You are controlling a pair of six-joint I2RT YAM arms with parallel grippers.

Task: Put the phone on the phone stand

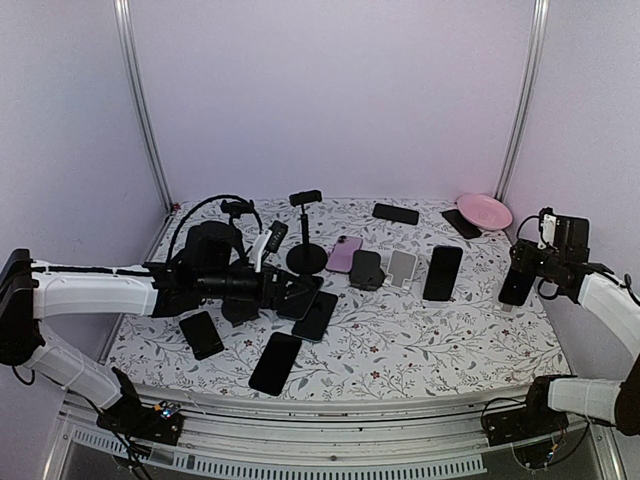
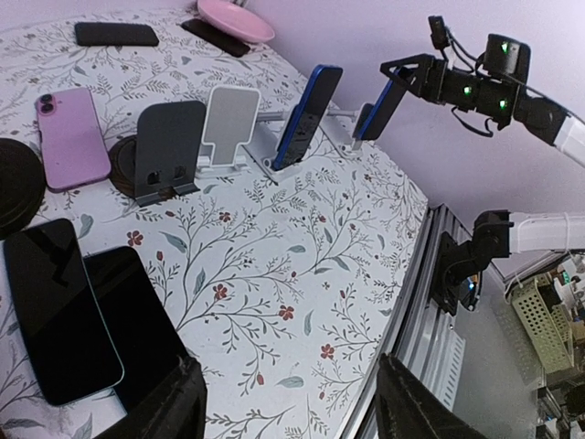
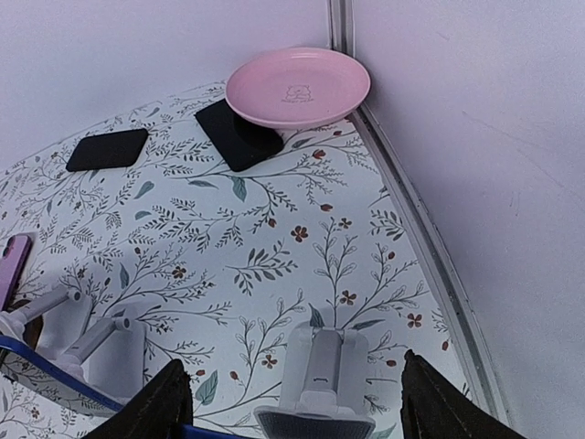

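Note:
At the right of the table my right gripper [image 1: 530, 250] is shut on a dark phone [image 1: 517, 287] with a blue edge, held upright just over a light phone stand [image 3: 322, 370]. Whether it touches the stand is unclear. Another upright phone [image 1: 442, 273] rests on the neighbouring stand to the left. A grey stand [image 2: 169, 146] and a white stand [image 2: 228, 123] stand empty at the middle. My left gripper hangs over the left side, fingers apart, above flat dark phones [image 2: 62, 311], with nothing between them.
A pink phone [image 1: 343, 254] lies at the middle. Behind are black tall stands [image 1: 306, 255], a pink plate [image 1: 483, 211] and flat dark slabs [image 1: 395, 214]. The front middle of the table is clear, apart from phones at the left.

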